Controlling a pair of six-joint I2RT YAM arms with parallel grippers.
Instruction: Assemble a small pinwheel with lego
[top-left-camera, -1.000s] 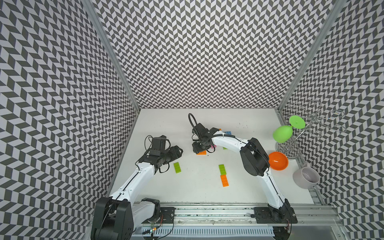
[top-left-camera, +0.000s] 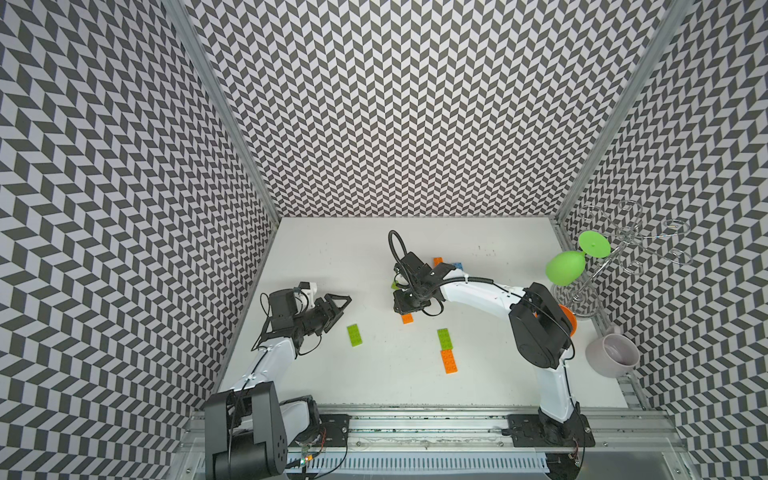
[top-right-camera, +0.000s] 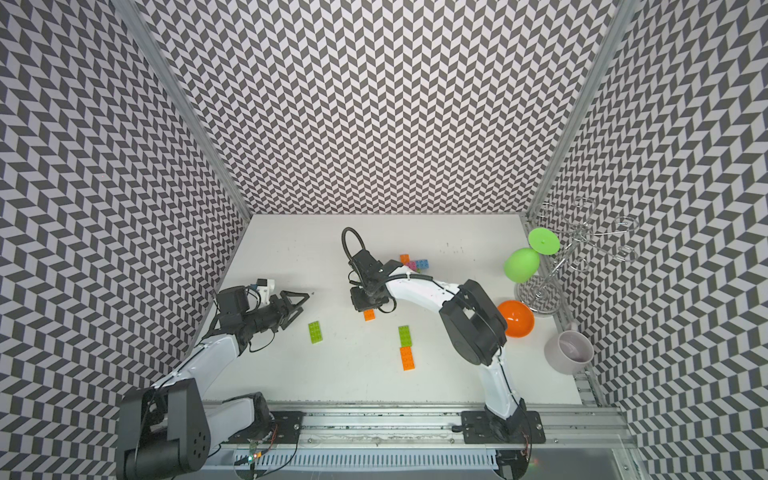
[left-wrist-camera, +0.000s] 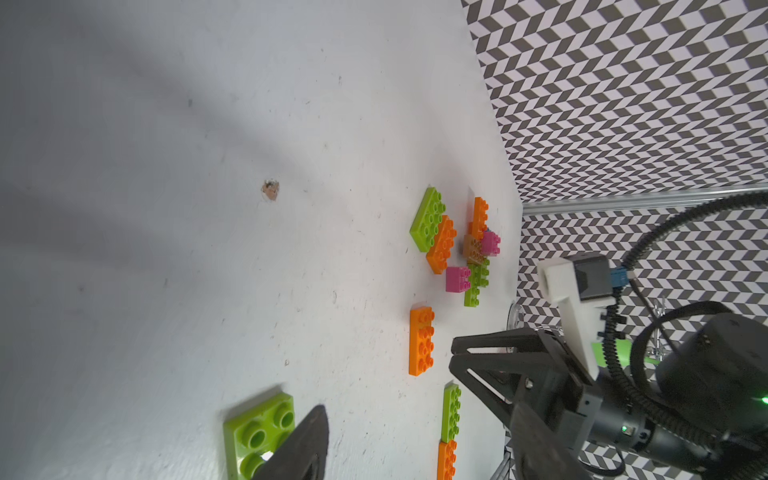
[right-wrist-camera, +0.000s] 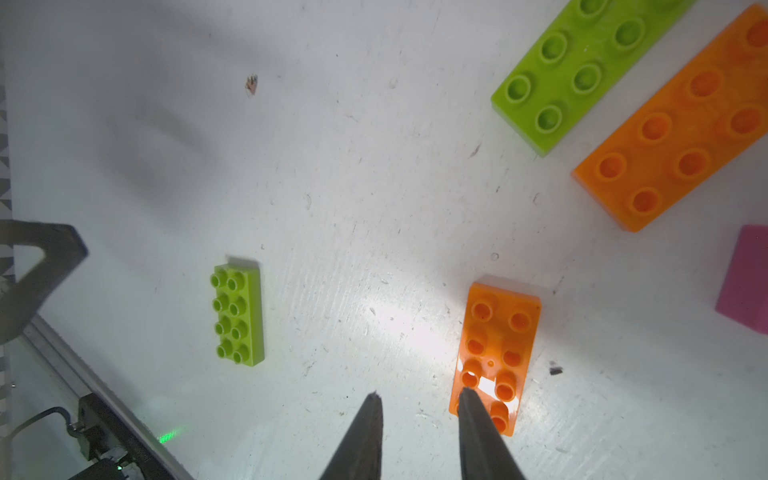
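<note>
A lone green brick (top-left-camera: 354, 335) lies on the left of the table. Behind and left of it hangs my left gripper, its fingers part open and empty; one finger covers part of that brick in the left wrist view. An orange brick (right-wrist-camera: 496, 352) rests studs up beneath my right gripper, which stands part open above the table, nothing held. Beyond it sit another green brick (right-wrist-camera: 592, 72), an orange one (right-wrist-camera: 680, 120) and a pink block (right-wrist-camera: 748, 280). Near the front, a green brick (top-right-camera: 405, 336) and an orange brick (top-right-camera: 407, 357) lie end to end.
More bricks cluster at the back, including a blue brick (top-right-camera: 420, 264) and a brown block (left-wrist-camera: 474, 249). On the right stand an orange bowl (top-right-camera: 517, 318), a grey mug (top-right-camera: 569, 352) and a wire stand (top-right-camera: 537, 297). The front left table is clear.
My left gripper has moved left and turned, its fingers opening. My right gripper went right. The orange brick under it shows nearer the front and turned.
</note>
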